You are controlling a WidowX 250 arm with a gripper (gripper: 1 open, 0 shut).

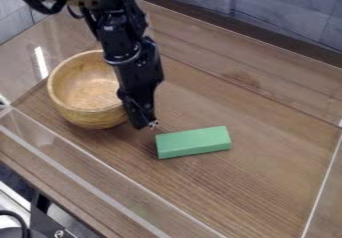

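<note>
The black gripper [150,119] hangs low at the right rim of a round wooden bowl [74,87], its fingertips just above the table. It looks shut, with nothing visible between its fingers, though the tips are small. A green rectangular block [194,142] lies on the table just right of and below the fingertips, apart from the bowl. The gripper hides part of the bowl's right side.
The wooden table [267,172] is clear to the right and in front. A grey tiled wall [267,22] runs along the back. Black cables lie at the lower left, off the table's edge.
</note>
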